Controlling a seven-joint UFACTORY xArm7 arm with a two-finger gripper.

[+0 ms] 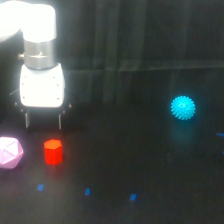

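Observation:
The white arm's gripper is at the upper left, pointing down, its thin dark fingers apart with nothing visible between them. Below it and slightly to the right, a red block rests on the dark surface. A pink faceted ball lies at the left edge, left of the red block. A cyan spiky ball sits at the right, well away from the gripper.
Small blue marks are scattered on the dark floor, mostly in the lower part. The middle of the surface is clear. A dark backdrop runs along the back.

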